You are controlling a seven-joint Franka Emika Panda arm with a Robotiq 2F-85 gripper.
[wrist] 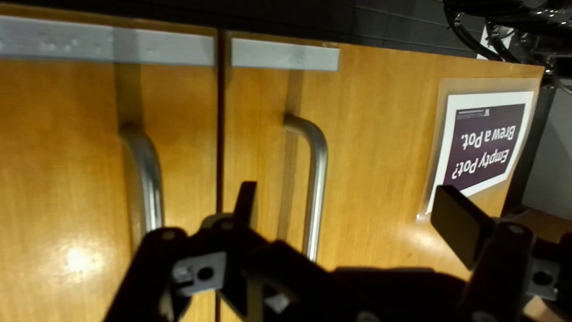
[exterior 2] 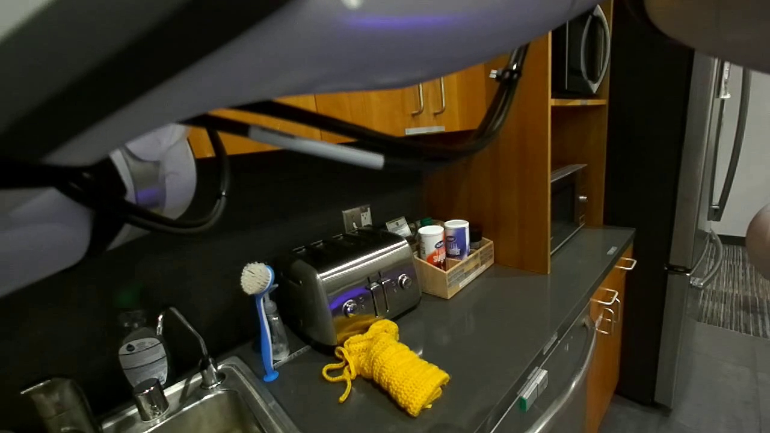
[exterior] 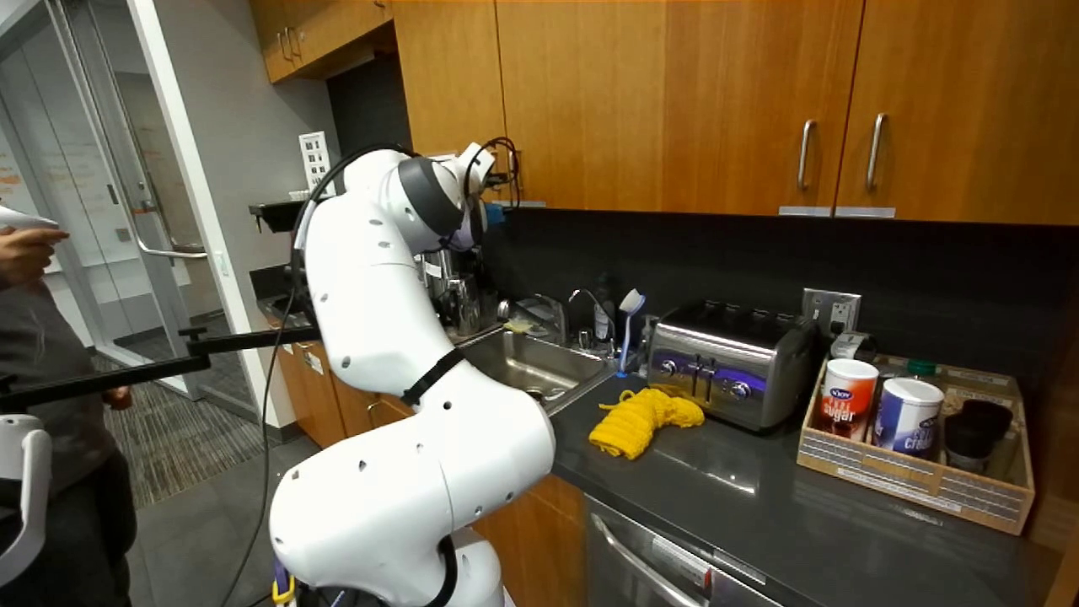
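In the wrist view my gripper stands open, its two dark fingers [wrist: 245, 204] wide apart with nothing between them. Beyond it is a wooden cabinet front with two doors. A curved metal handle [wrist: 317, 177] on one door appears in the gap between the fingers, nearer the left one. The other door's handle [wrist: 149, 180] lies left of both fingers. Whether anything touches cannot be told. In the first exterior view the arm's wrist [exterior: 445, 197] is raised beside the upper cabinets [exterior: 582, 101], and the fingers are hard to make out there.
Below are the sink [exterior: 526, 359], a yellow knitted bundle [exterior: 642, 420], a toaster [exterior: 728, 364] and a box [exterior: 910, 486] of canisters on the counter [exterior: 748, 486]. A sign [wrist: 485, 142] is fixed to the front of a cabinet door. A person [exterior: 61, 405] stands at the far left.
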